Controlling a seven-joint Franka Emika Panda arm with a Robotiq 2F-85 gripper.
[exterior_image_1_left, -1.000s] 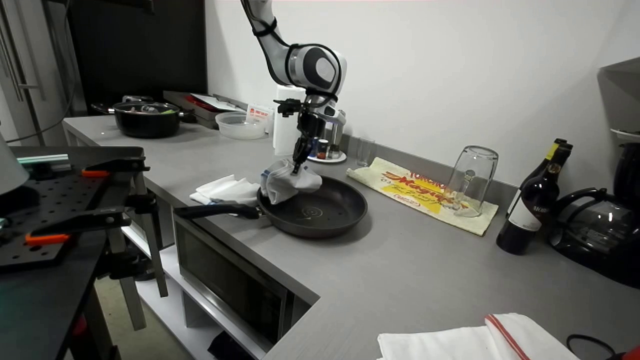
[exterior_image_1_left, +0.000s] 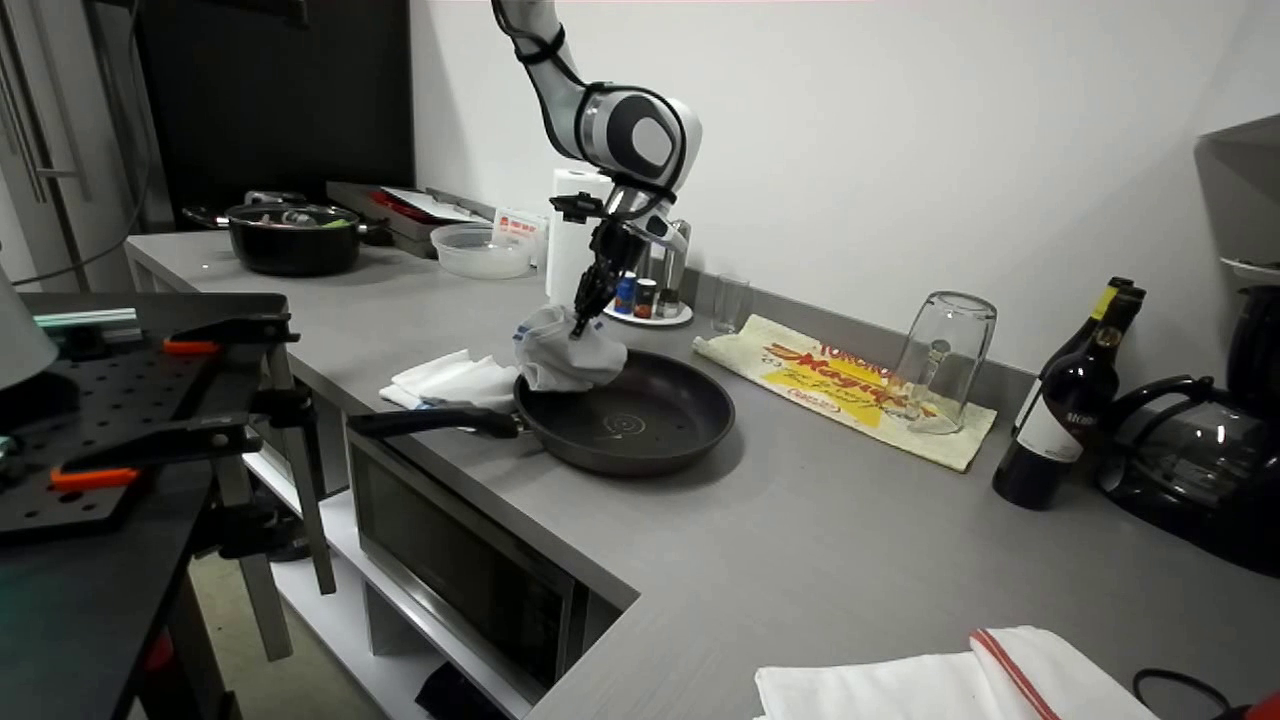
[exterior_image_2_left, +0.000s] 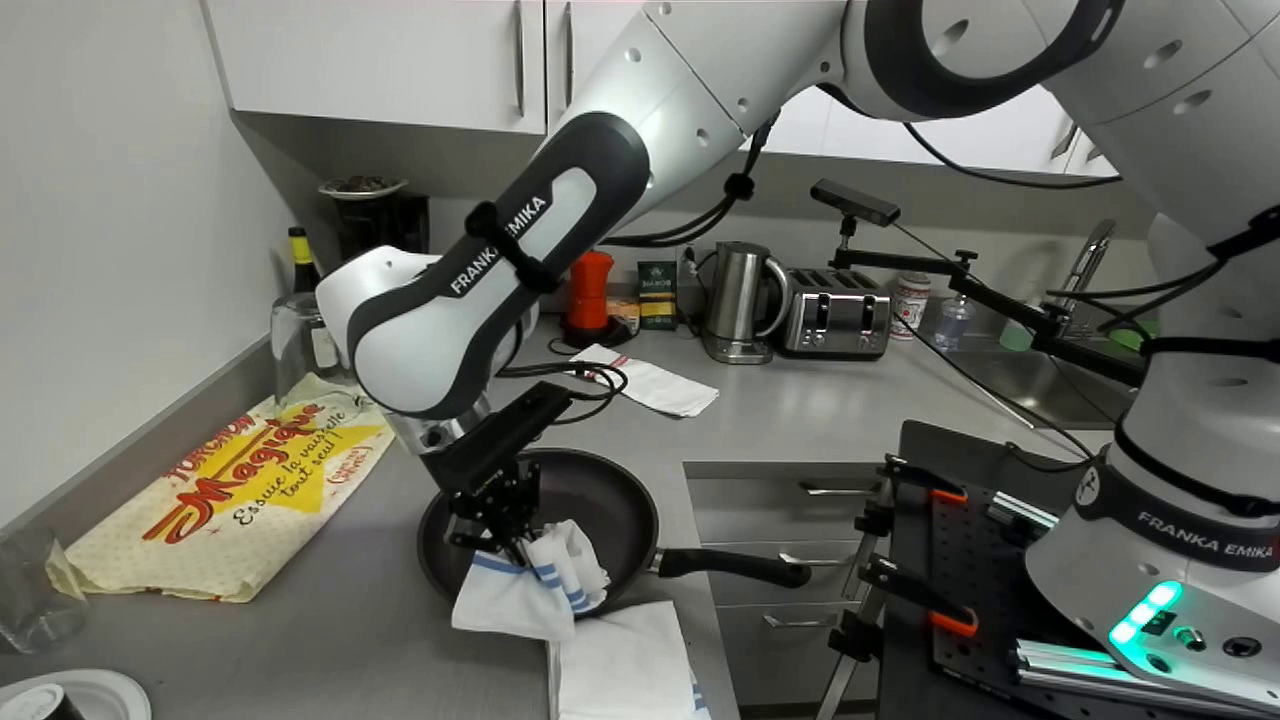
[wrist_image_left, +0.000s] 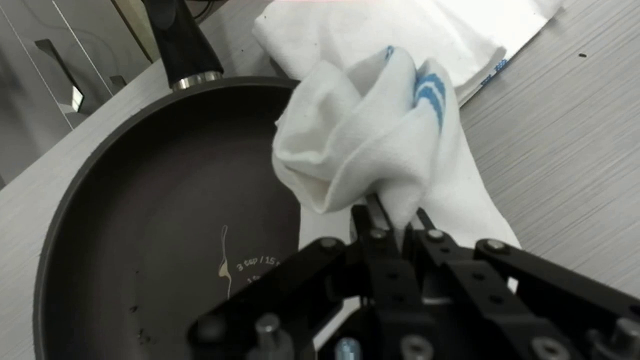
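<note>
A white cloth with blue stripes (exterior_image_2_left: 528, 588) is bunched up in my gripper, which is shut on it. In the wrist view a fold of that cloth (wrist_image_left: 360, 132) stands up ahead of the fingers, and more of it spreads below them. The cloth overlaps the rim of a black frying pan (exterior_image_1_left: 648, 420) on the handle side, hiding part of the pan's floor. A few dark specks and some pale printing mark the bare floor of the pan (wrist_image_left: 180, 198). Beside the pan, a second white cloth (exterior_image_1_left: 462, 382) lies folded on the counter.
The pan's handle (exterior_image_2_left: 738, 565) sticks out over the counter edge. A yellow printed towel (exterior_image_1_left: 828, 378) lies by the wall with an upturned glass jug (exterior_image_1_left: 948, 348) on it. Wine bottles (exterior_image_1_left: 1062, 408) stand further along. Between pan and bottles, the counter (exterior_image_1_left: 828, 516) holds the yellow towel and the glass jug.
In exterior view 1, my gripper and the cloth have shifted slightly left, towards the folded cloth and the pan's edge. The pan has not visibly moved.
</note>
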